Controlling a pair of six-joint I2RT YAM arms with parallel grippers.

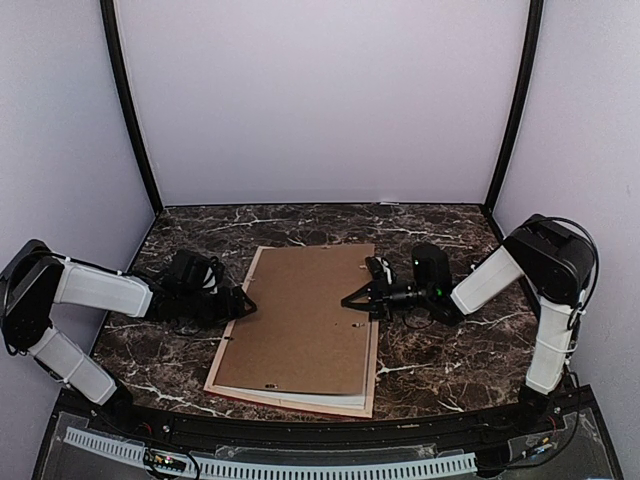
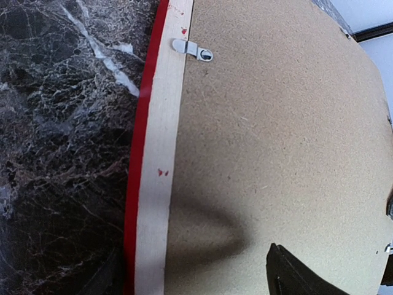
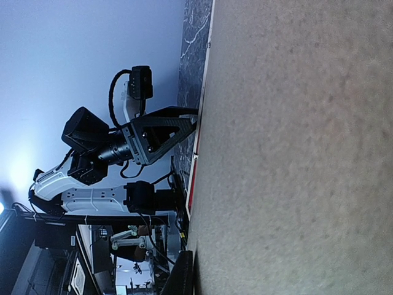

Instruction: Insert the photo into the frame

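The brown backing board (image 1: 300, 310) lies over the pale wooden frame (image 1: 375, 375) with red outer sides. A white sheet (image 1: 345, 398), possibly the photo, shows as a strip along the board's front edge. My left gripper (image 1: 240, 304) is at the frame's left side. In the left wrist view its fingers (image 2: 288, 275) are spread, one outside the rail and the other over the board, with nothing held. Over the board's right part, my right gripper (image 1: 350, 302) is shut. What lies between its fingers is hidden; the board fills much of the right wrist view.
Small metal clips lie along the frame's edges, two clips (image 2: 193, 49) on the left rail. Dark marbled tabletop (image 1: 440, 375) is free on both sides. A black rail (image 1: 300, 430) runs close in front of the frame.
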